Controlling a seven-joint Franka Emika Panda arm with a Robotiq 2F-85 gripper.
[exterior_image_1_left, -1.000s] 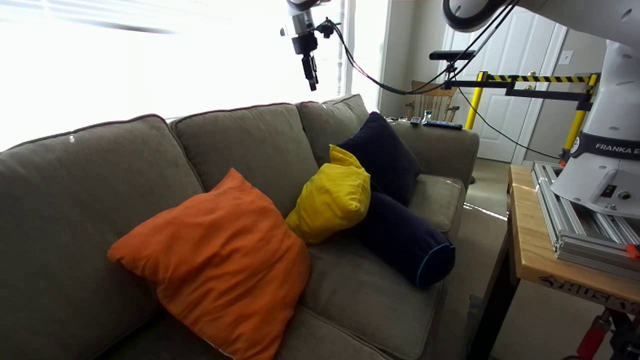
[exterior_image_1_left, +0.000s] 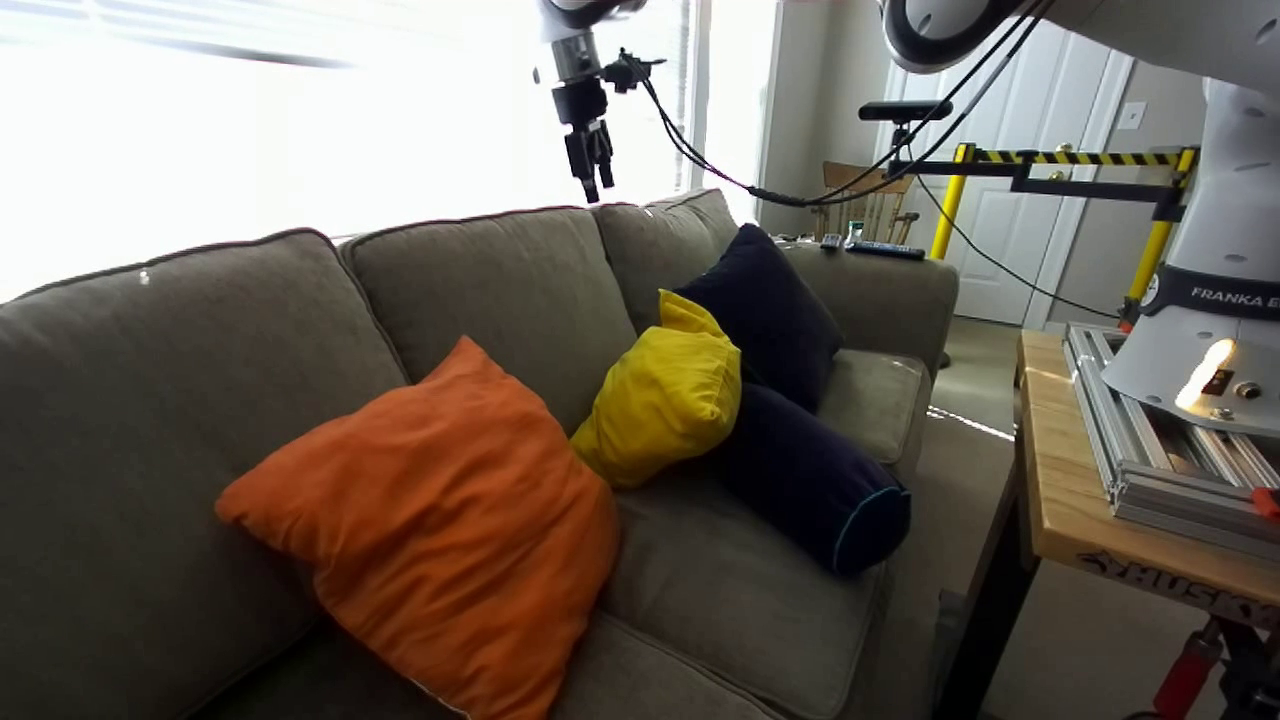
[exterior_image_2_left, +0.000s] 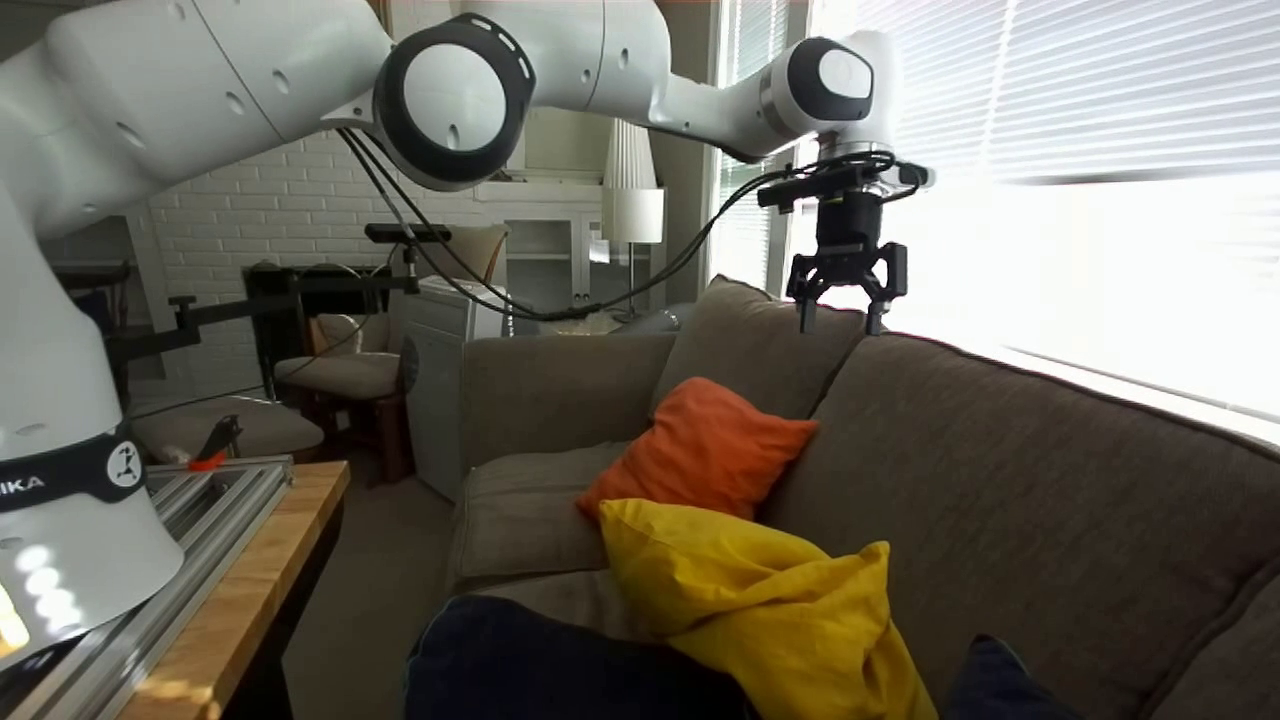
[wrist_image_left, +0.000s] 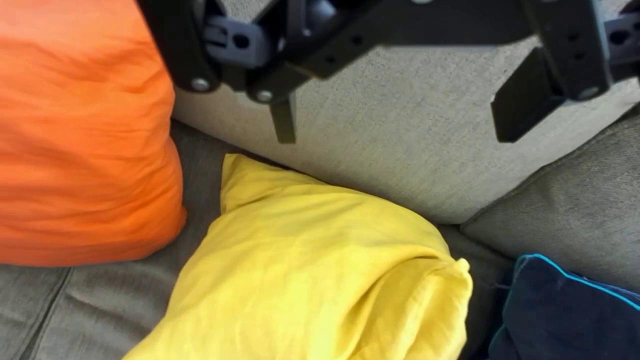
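High over the sofa back hangs my gripper (exterior_image_2_left: 842, 326), open, its two fingers apart with nothing between them. In exterior view 1 the gripper (exterior_image_1_left: 597, 192) appears against the bright window. Below it on the seat a crumpled yellow pillow (wrist_image_left: 300, 264) leans toward the backrest, well clear of the fingers. An orange pillow (exterior_image_1_left: 444, 528) lies to its left in that view, also seen on the left in the wrist view. Behind the yellow one stands a dark navy square pillow (exterior_image_1_left: 774, 312). A navy bolster (exterior_image_1_left: 816, 480) with a light blue edge lies on the seat in front.
The grey-brown sofa (exterior_image_1_left: 744, 600) runs along the window, its backrest (exterior_image_2_left: 1056, 480) rising beneath the gripper. The arm's wooden bench (exterior_image_1_left: 1068, 480) stands before the sofa. Black cables (exterior_image_2_left: 576, 314) hang from the arm. Small items, including a remote (exterior_image_1_left: 885, 250), rest on the sofa arm.
In exterior view 1 the gripper has shifted left and slightly down and turned, so that both fingers now show. The pillows have not moved.
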